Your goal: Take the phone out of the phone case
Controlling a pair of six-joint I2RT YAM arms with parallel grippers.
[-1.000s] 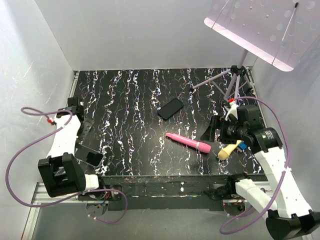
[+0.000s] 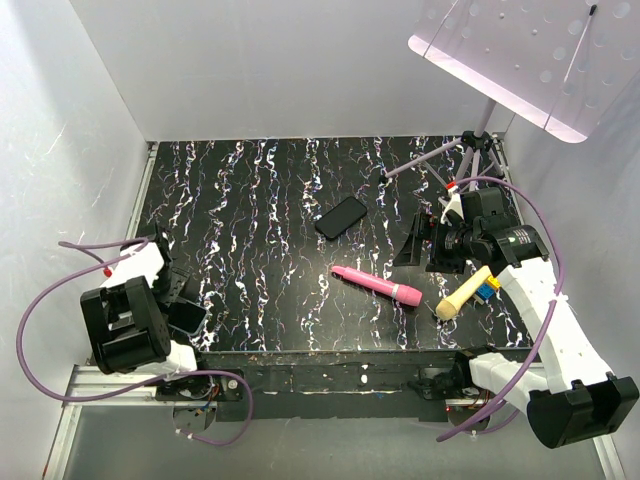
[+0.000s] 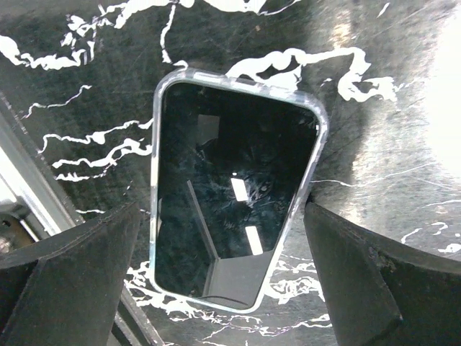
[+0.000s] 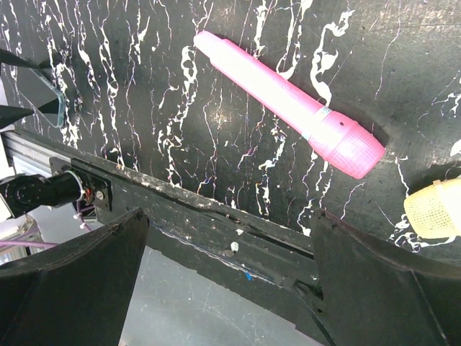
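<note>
A flat, glossy dark rectangle with a clear rim, looking like a phone in a clear case (image 3: 230, 166), lies on the table at the far left in the top view. My left gripper is open above it, one finger on each side of its lower part; whether the right finger touches the rim I cannot tell. Near the table's middle is a second black, phone-shaped thing with rounded corners (image 2: 341, 217). My right gripper is open and empty, over the right part of the table.
A pink microphone-like stick (image 2: 377, 285) lies left of the right gripper. Beside it are a yellow one (image 2: 462, 294) and a small blue-yellow object (image 2: 487, 289). A stand (image 2: 470, 155) rises at the back right. The left-centre of the table is bare.
The left gripper has come toward the table's front, over the clear-rimmed phone, now partly hiding it from above. The right arm has shifted slightly left and back. The other objects have stayed put.
</note>
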